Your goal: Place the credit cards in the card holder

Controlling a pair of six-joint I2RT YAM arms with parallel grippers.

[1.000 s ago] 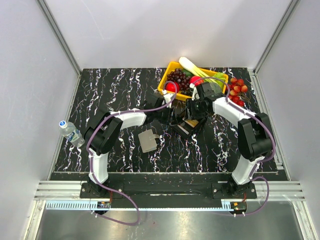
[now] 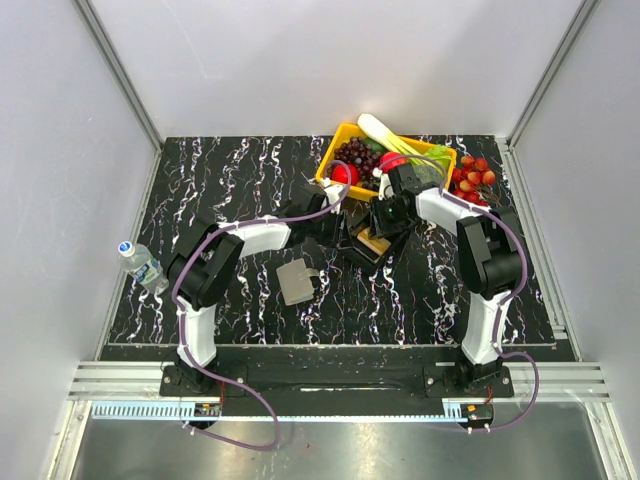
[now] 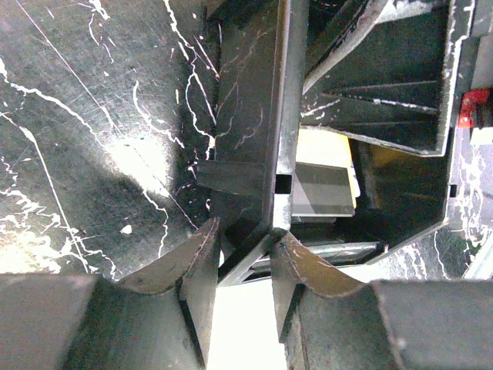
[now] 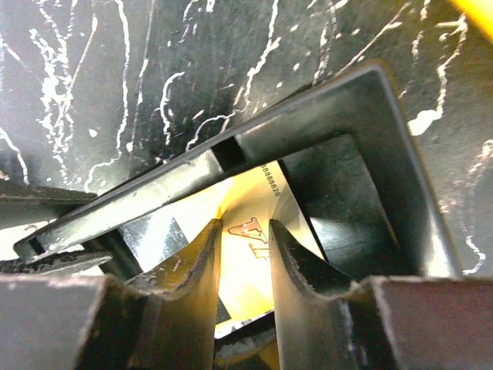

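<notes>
A black open box (image 2: 368, 262) lies tilted on the table between my arms. Inside it are a yellow card (image 4: 245, 208) and a grey card (image 3: 323, 191) overlapping it. My left gripper has the box's rim between its fingertips at a corner. Above the yellow card, my right gripper is partly open; the card's face shows between and beyond its fingertips, and I see no grip on it. A flat grey holder-like piece (image 2: 295, 282) with a small tab lies on the table, left of the box.
Behind the box stands a yellow basket (image 2: 347, 131) of fruit and vegetables, close to both grippers. Red fruit (image 2: 474, 178) lies to its right. A water bottle (image 2: 144, 268) stands at the far left. The front of the dark marbled table is clear.
My right arm has shifted left and its gripper slightly toward the box's middle, showing more of the yellow card. The left arm and the box look unchanged.
</notes>
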